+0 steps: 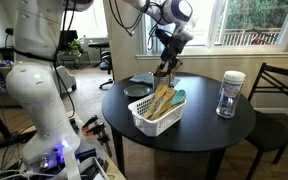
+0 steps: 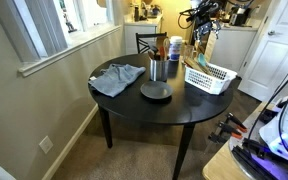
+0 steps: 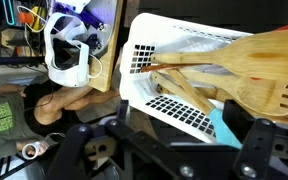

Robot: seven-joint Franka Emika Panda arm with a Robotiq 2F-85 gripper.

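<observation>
A white slotted basket (image 1: 158, 121) stands near the table's edge with several utensils in it. In the wrist view it holds a wooden spoon (image 3: 254, 55), a slotted wooden utensil (image 3: 264, 95) and a teal utensil (image 3: 222, 132). Long handles lean across its rim. My gripper (image 1: 170, 50) hangs well above the tabletop on the far side of the basket, fingers pointing down. Its dark fingers (image 3: 246, 150) are spread apart along the bottom of the wrist view, and I see nothing held between them. They cover part of the basket there.
A metal holder with utensils (image 2: 159, 70), a dark plate (image 2: 156, 90) and a grey-blue cloth (image 2: 119, 79) share the round black table (image 2: 194, 112). A white canister (image 1: 230, 94) stands at the right. Bare tabletop lies between canister and basket.
</observation>
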